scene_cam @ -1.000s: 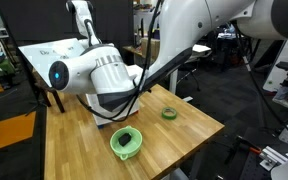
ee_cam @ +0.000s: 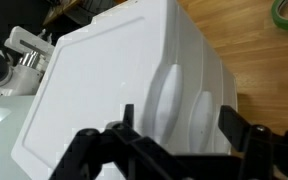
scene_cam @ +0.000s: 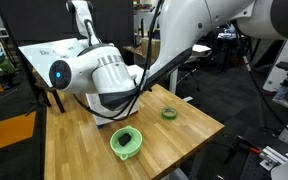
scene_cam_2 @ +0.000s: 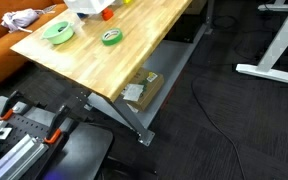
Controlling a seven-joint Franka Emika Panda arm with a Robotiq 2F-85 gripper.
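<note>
A white box (ee_cam: pixel 89 85) with two rounded slots fills the middle of the wrist view. My gripper is open above it, its dark fingers well apart. The left finger overlaps the box's large white face, and the right one stands near the slotted side's far edge; whether either touches cannot be told. In exterior view 1 the arm partly covers the box (scene_cam: pixel 112 106). A green bowl (scene_cam: pixel 126 153) with a small dark item inside is near the table's front. A green tape ring (scene_cam: pixel 169 114) lies flat farther right.
The wooden table (scene_cam: pixel 174 145) has free room between the bowl and its right edge. In the second exterior view, small red and yellow items (scene_cam_2: pixel 108 13) sit beside the box. A cardboard box (scene_cam_2: pixel 144 88) rests below the table.
The arm, box, bowl and tape ring show no clear shift in exterior view 1. Any finger motion is too small to make out there.
</note>
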